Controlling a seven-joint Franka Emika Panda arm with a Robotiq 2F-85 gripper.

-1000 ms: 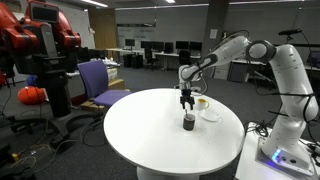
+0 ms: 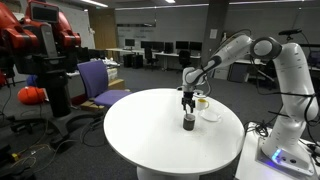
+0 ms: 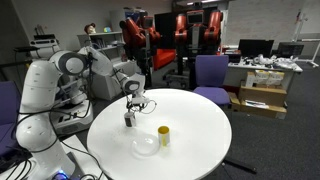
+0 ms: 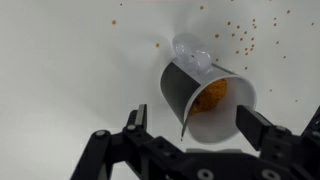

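Observation:
A dark cup with a pale inside [image 4: 180, 90] lies below my gripper in the wrist view, with orange-brown contents [image 4: 210, 95] inside. A thin strip [image 4: 187, 115] shows along its near side, and something clear [image 4: 190, 48] stands at its far edge. My gripper's fingers are spread wide, nothing held between them. The same cup [image 2: 188, 122] is on the white table in exterior view 1, under the gripper [image 2: 188, 103]. In exterior view 2 the cup [image 3: 129, 119] stands just below the gripper [image 3: 133, 104].
A yellow container [image 3: 164, 135] and a pale round plate [image 3: 145, 145] stand near the cup on the white table [image 3: 200, 125]. Orange crumbs [image 4: 240, 35] are scattered beyond the cup. Much of the table's far side from the arm is clear.
The arm has shifted slightly over the cup. The cup, plate and yellow container have not visibly moved.

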